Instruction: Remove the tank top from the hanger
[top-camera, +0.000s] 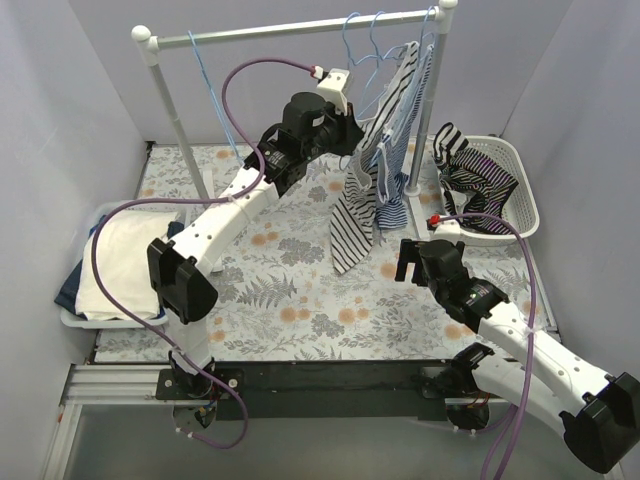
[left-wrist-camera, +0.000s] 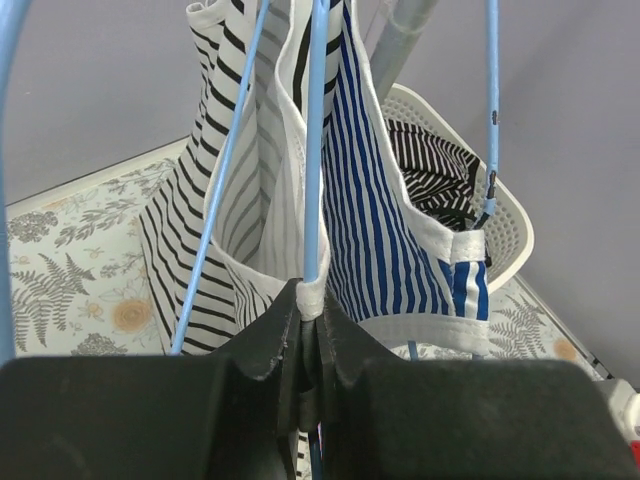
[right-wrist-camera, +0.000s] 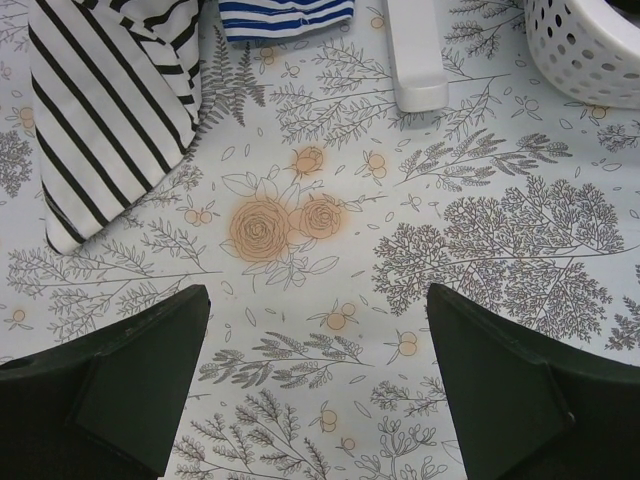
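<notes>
A black-and-white striped tank top (top-camera: 351, 228) and a blue-and-white striped one (top-camera: 394, 165) hang close together at the rack's right end. My left gripper (top-camera: 352, 142) is at the side of the striped cloth, below the rail. In the left wrist view, my left gripper is shut on a white edge of cloth, where a blue hanger (left-wrist-camera: 315, 150) runs down to the fingertips; whether the hanger itself is pinched cannot be told. Lower right, my right gripper (top-camera: 412, 262) stands open and empty above the floral surface (right-wrist-camera: 310, 260).
The white rail (top-camera: 290, 27) spans the back, with an empty blue hanger (top-camera: 212, 95) at its left. Behind the right arm, a white basket (top-camera: 522, 205) holds dark striped cloth. A bin at left holds folded white cloth (top-camera: 128, 262). The middle surface is clear.
</notes>
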